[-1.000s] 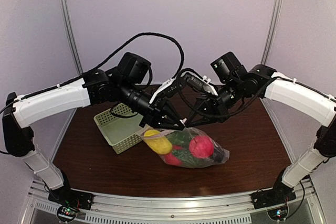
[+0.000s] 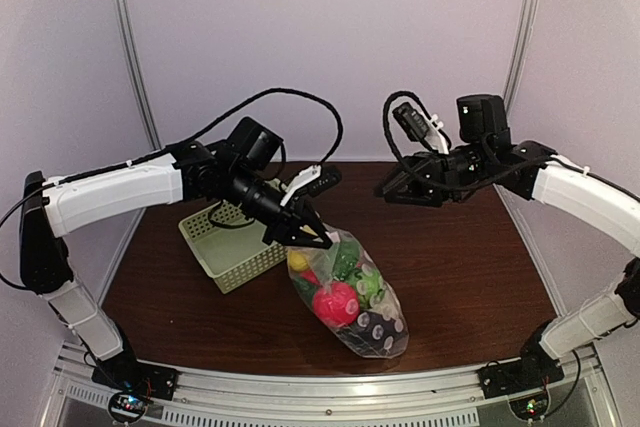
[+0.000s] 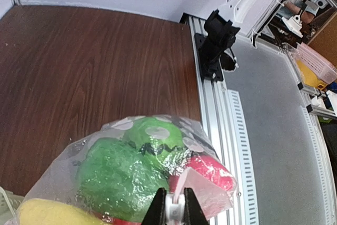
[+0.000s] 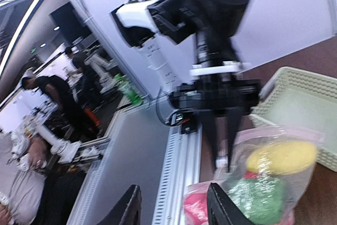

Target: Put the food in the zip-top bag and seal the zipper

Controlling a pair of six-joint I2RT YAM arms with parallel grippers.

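Observation:
A clear zip bag (image 2: 385, 344) hangs tilted from my left gripper (image 2: 326, 240), which is shut on its rim. Inside the bag lie a pink-red piece of food (image 2: 335, 303), green pieces (image 2: 367, 285), a yellow piece (image 2: 298, 260) and a dark spotted one (image 2: 378, 331). In the left wrist view, the pinched bag edge (image 3: 210, 193) bunches at the fingertips of the left gripper. Off to the right and clear of the bag, my right gripper (image 2: 382, 188) is open; in the right wrist view the gap of the right gripper is empty.
A pale green basket (image 2: 228, 277) stands empty-looking on the brown table (image 2: 470, 267), behind and left of the bag. The table's right half is bare. A metal rail (image 2: 330, 379) runs along the front edge.
A second ago both grippers met at the bag's rim. Since then the right gripper has come away. The bag has swung from nearly level to hanging steeply from the left gripper.

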